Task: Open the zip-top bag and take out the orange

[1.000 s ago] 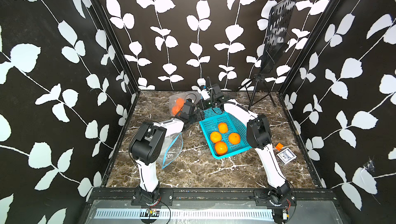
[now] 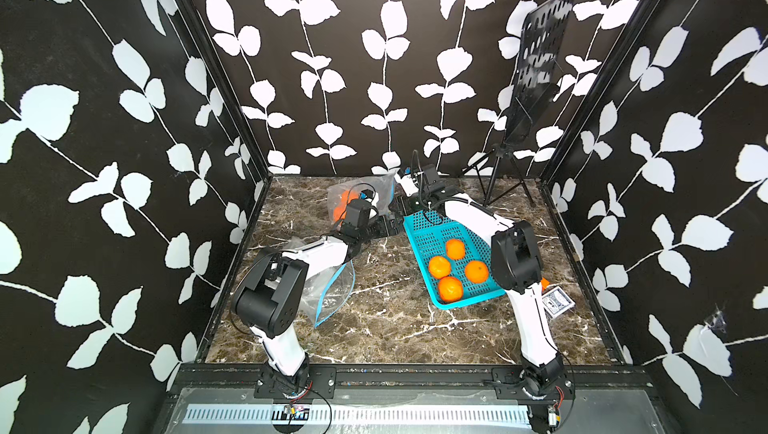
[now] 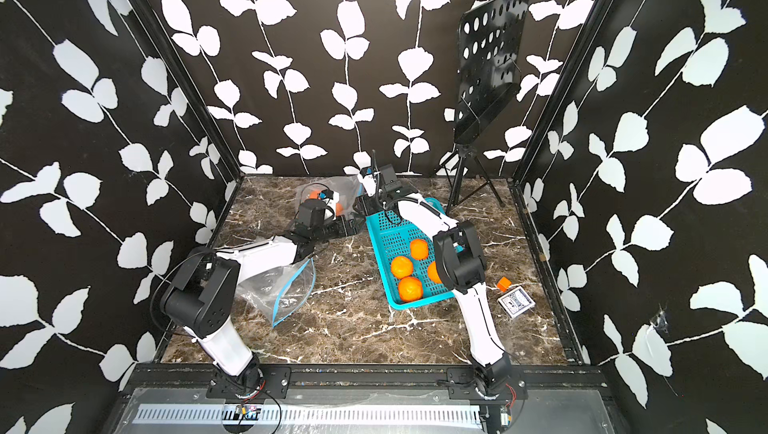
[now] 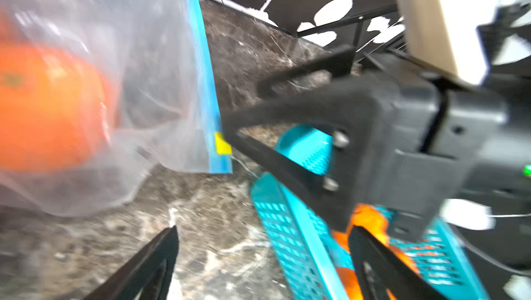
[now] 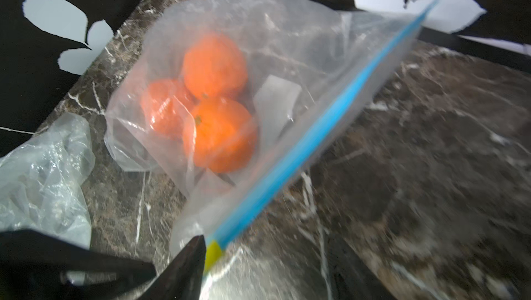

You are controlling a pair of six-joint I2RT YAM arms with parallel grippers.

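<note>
A clear zip bag (image 5: 298,45) with a blue zip edge and yellow tab holds three oranges (image 5: 219,134), at the back left. My right gripper is over the zip's tab end, fingers apart; whether anything is between them cannot be told. My left gripper stands open beside the bag, facing the right gripper, with nothing visible between its fingers.
A turquoise basket (image 2: 432,290) with several oranges sits right of centre. A second clear bag (image 2: 328,290) lies at front left. An orange cube (image 3: 503,283) and card (image 3: 516,300) lie at right; a black tripod stand (image 2: 536,58) is behind. The front middle is clear.
Over the last second the basket shifted to the right. The left gripper moved left. The right gripper moved slightly right.
</note>
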